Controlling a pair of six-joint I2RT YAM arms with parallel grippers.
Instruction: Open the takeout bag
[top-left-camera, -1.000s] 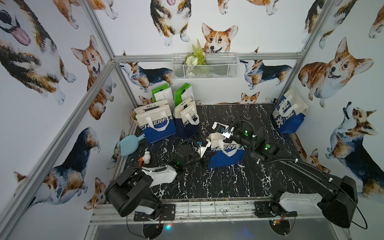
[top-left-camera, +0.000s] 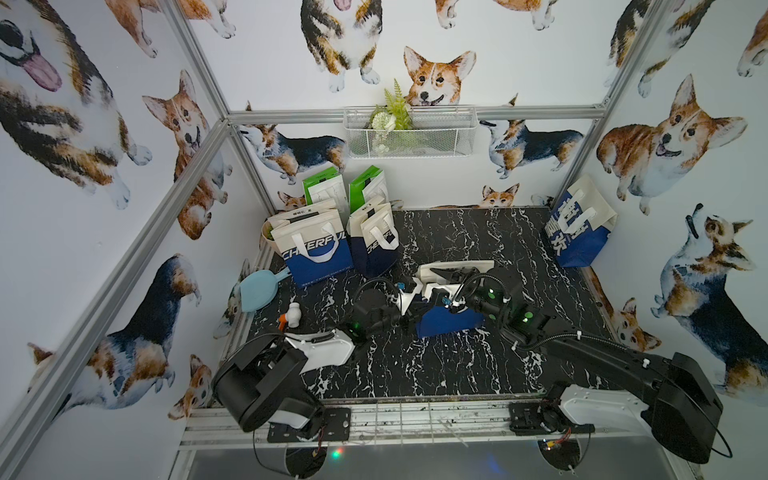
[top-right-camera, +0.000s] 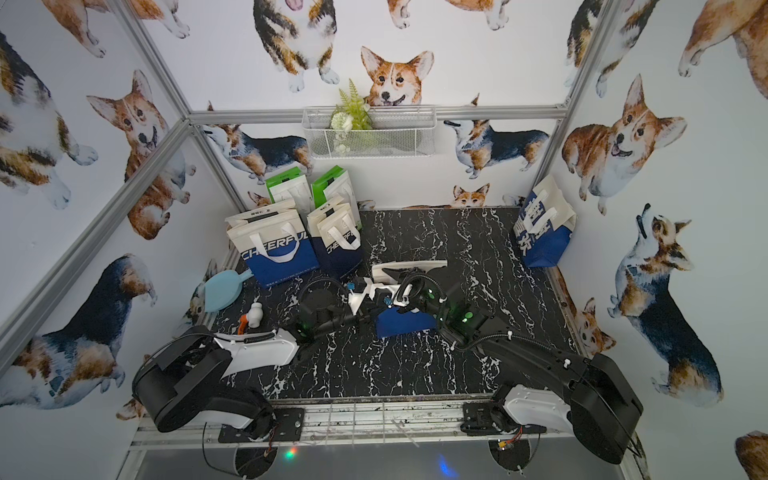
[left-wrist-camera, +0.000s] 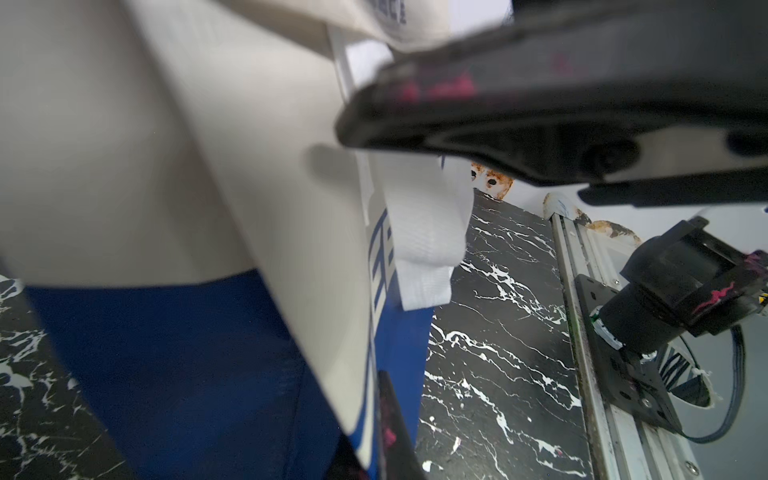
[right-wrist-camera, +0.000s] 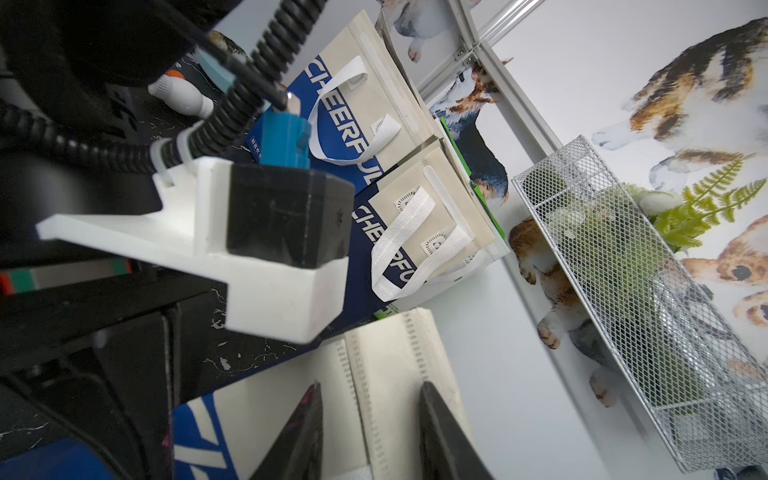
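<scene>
The takeout bag (top-left-camera: 448, 321), cream above and blue below, stands upright in the middle of the table. Its top is partly covered by my arms. In the left wrist view, my left gripper is shut low on the bag's side edge, with thin bag material between its fingertips. My right gripper is open at the bag's top, and its parted fingers (right-wrist-camera: 294, 440) point at the cream rim (right-wrist-camera: 400, 360). One black finger of the right gripper passes close by the white handle (left-wrist-camera: 428, 240) in the left wrist view. The bag's mouth is largely hidden from above.
Several other bags, among them a CHEERFUL bag (top-left-camera: 312, 248), stand at the back left. Another blue-and-white bag (top-left-camera: 580, 224) is at the right wall. A light blue scoop (top-left-camera: 260, 289) and a small white bottle (top-left-camera: 291, 314) lie left. The back right table is clear.
My right gripper has come down and forward from behind the bag's top to over it, covering the front lettering. A cream strip of the bag's back rim now shows. The left arm looks still.
</scene>
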